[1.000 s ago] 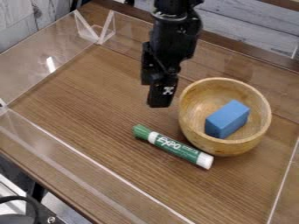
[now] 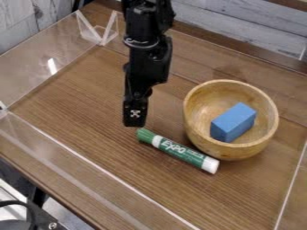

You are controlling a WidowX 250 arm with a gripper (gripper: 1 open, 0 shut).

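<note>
My gripper (image 2: pixel 135 117) hangs from the black arm, open, its tip low over the wooden surface just left of and above a green and white marker (image 2: pixel 178 151) lettered "expo". To the right stands a round tan bowl (image 2: pixel 258 106) with a blue block (image 2: pixel 234 122) inside.
The wooden top (image 2: pixel 90 157) is bare to the left and in front. Clear plastic sides run along the left, and a pale ledge lies at the back right. A black cable is at the lower left corner.
My gripper has moved left and down, away from the bowl toward the area by the marker's upper left end. The marker, bowl and block have not moved.
</note>
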